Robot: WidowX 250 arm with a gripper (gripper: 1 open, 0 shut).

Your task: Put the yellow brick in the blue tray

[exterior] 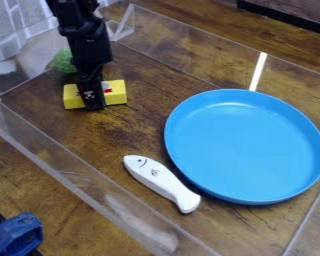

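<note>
The yellow brick (115, 93) lies on the brown table at the upper left. My black gripper (92, 98) reaches down over it from above, its dark fingers crossing the brick's middle and near side. They hide part of the brick, and whether they press on it cannot be made out. A round blue tray (243, 140) rests on the right side of the table, with nothing in it. The brick and gripper are well to the left of the tray.
A white fish-shaped object (163, 183) lies just left of the tray's near edge. Behind the gripper is a green item (63, 61). Clear walls edge the table; bare wood separates brick and tray.
</note>
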